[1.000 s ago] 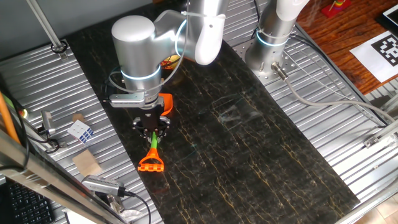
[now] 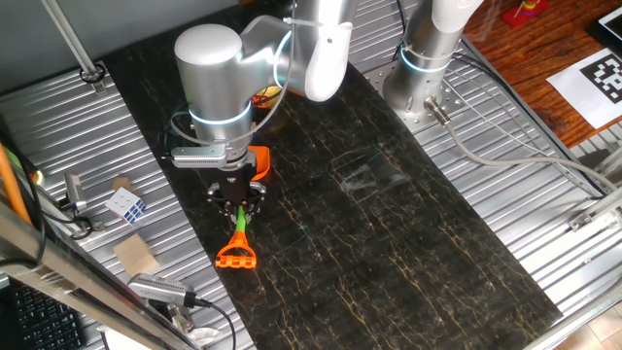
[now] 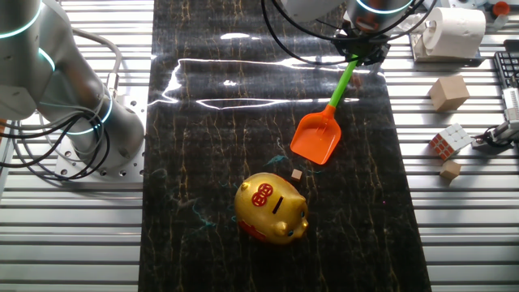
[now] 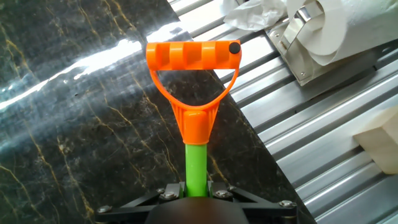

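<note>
A toy shovel with an orange blade (image 3: 317, 137), a green shaft (image 4: 196, 169) and an orange D-shaped handle (image 4: 194, 56) lies along the dark tabletop near its edge. My gripper (image 2: 239, 216) is over the shaft just below the handle. In the wrist view its fingers (image 4: 169, 194) come in close on both sides of the green shaft, shut on it. The contact itself is partly hidden by the gripper body. In exterior view 1 the arm covers part of the blade.
A golden piggy bank (image 3: 272, 208) and a tiny wooden cube (image 3: 296, 173) sit beyond the blade. Off the table's edge are a puzzle cube (image 3: 451, 141), a wooden block (image 3: 448, 93) and a paper roll (image 3: 451, 34). Much of the dark tabletop (image 2: 389, 253) is clear.
The gripper's fingers look the same around the shaft as a second ago. Arm and shovel keep their places.
</note>
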